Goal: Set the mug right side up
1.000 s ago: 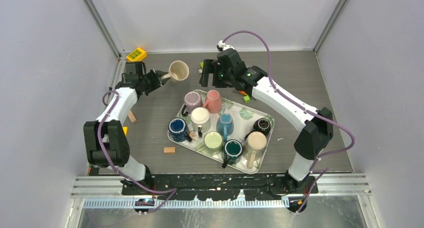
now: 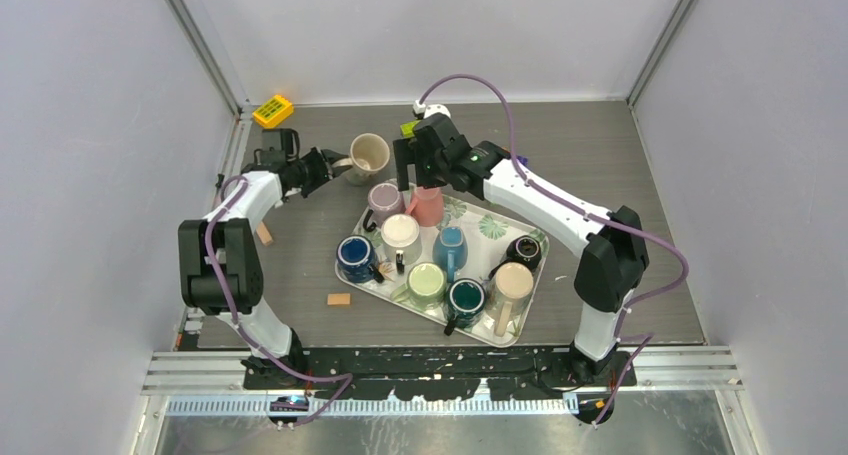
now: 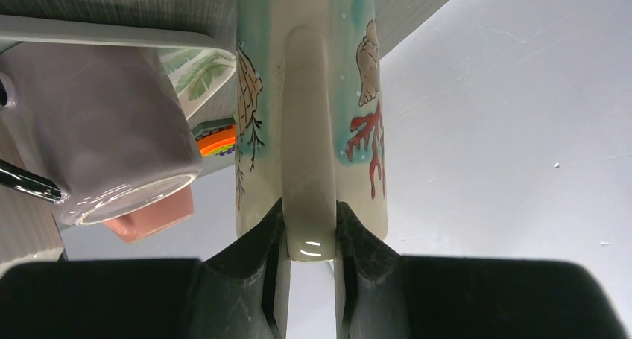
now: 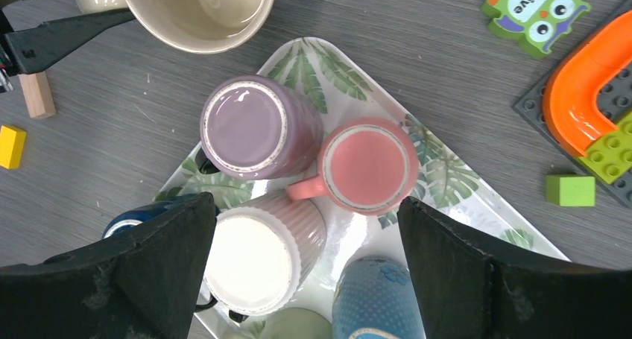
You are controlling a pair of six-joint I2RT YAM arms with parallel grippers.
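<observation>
A cream mug with painted coral and shells (image 2: 368, 152) (image 3: 358, 160) (image 4: 201, 33) is upright or slightly tilted left of the tray's back, its inside facing the top camera. My left gripper (image 2: 334, 163) is shut on its handle. My right gripper (image 2: 405, 165) stands open just right of that mug, above the purple mug (image 2: 385, 203) (image 4: 253, 130) and pink mug (image 2: 427, 208) (image 4: 365, 164).
The tray (image 2: 488, 225) holds several upside-down mugs. A toy owl (image 4: 536, 15), orange track piece (image 4: 566, 108) and green block (image 4: 570, 191) lie behind it. Small blocks (image 2: 338, 300) lie to the left and front. Walls bound the table.
The held mug has moved slightly right and down in the top view with my left gripper. The right arm moved left and down.
</observation>
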